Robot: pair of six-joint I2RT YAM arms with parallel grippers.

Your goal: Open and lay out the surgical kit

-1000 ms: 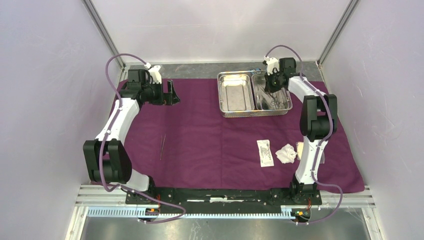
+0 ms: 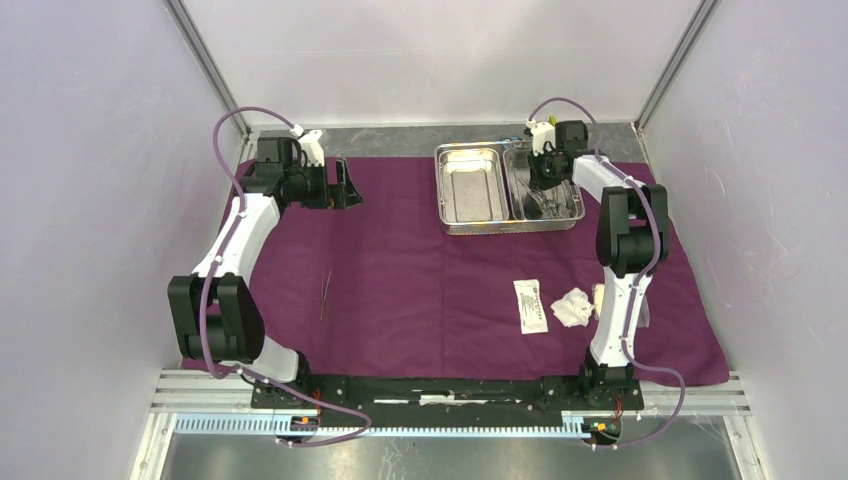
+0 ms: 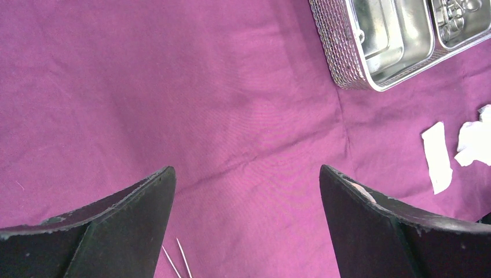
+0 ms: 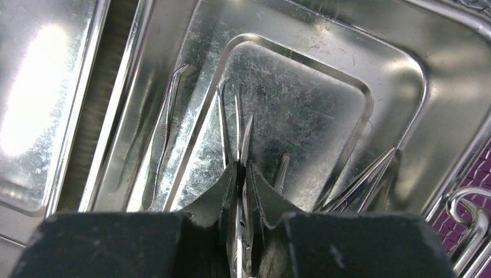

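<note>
Over the steel kit basket (image 2: 508,227) stands my right gripper (image 2: 536,186), its tips down in the right-hand tray. In the right wrist view, the right gripper has its tips close together at slender steel instruments (image 4: 237,124). Part of an instrument shows in the narrow gap, but whether it is gripped I cannot tell. Angled tweezers (image 4: 162,136) lie left of the fingers; more pointed instruments (image 4: 362,182) lie to the right. My left gripper is open and empty above the purple cloth (image 3: 243,104).
Two thin sticks (image 2: 325,295) lie on the cloth at left. A white packet (image 2: 531,306) and a crumpled white cloth (image 2: 573,307) lie in front of the basket. The basket's left tray (image 2: 473,193) looks empty. The middle of the cloth is clear.
After lifting slightly toward the back, my right gripper has come forward and lower over the right-hand tray. My left arm has barely moved.
</note>
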